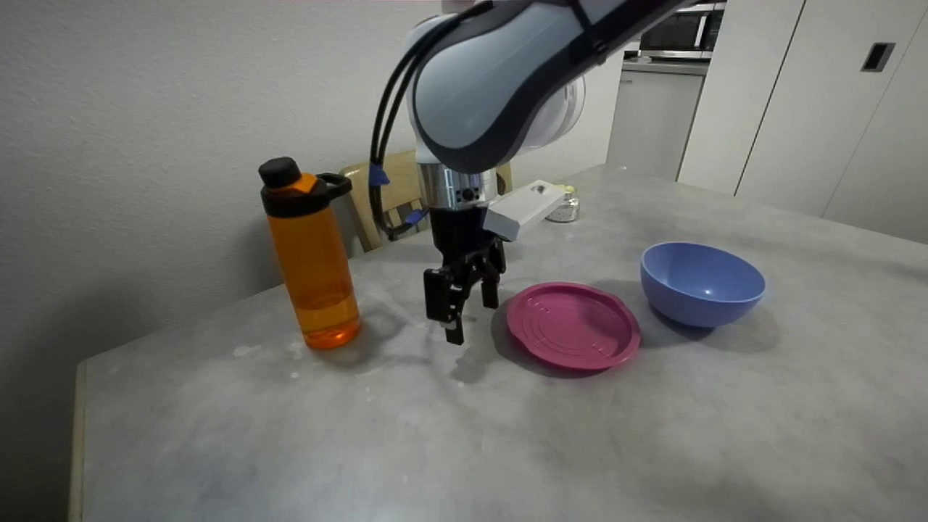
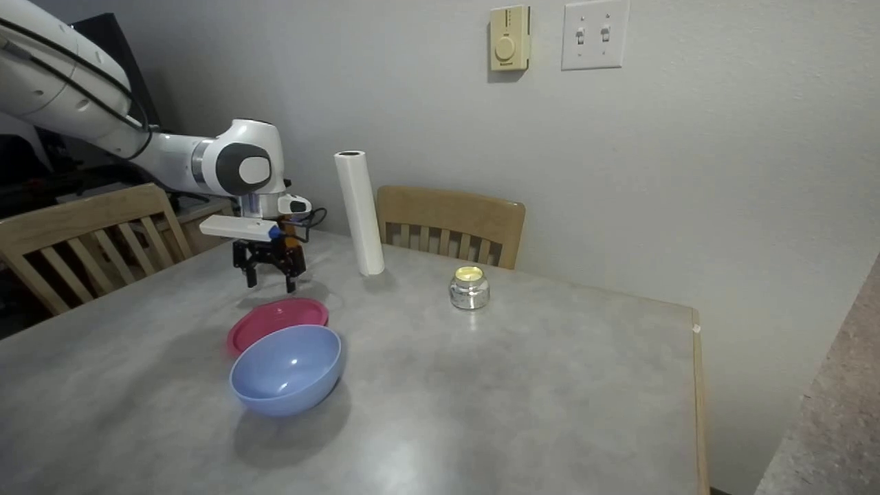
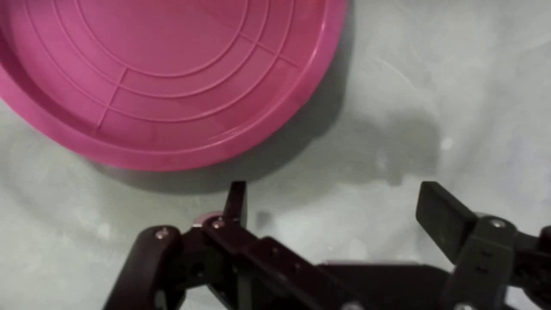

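Between the orange bottle [image 1: 313,261] and the pink plate [image 1: 574,326], my gripper [image 1: 472,322] hangs above the grey table, pointing down. Its two dark fingers stand wide apart in the wrist view, where only bare tabletop shows behind the gap of the open gripper. The pink plate [image 3: 170,103] fills the upper left of that view, its rim just beyond the left finger. A blue bowl [image 1: 702,283] stands upright beside the plate. From the other side, the bowl [image 2: 287,370] partly hides the plate [image 2: 276,317].
A white paper roll [image 2: 359,213] stands upright near the wall edge, with a glass candle jar [image 2: 469,289] to its right. Wooden chairs [image 2: 449,218] border the table. Free tabletop lies in front of the plate and around the candle.
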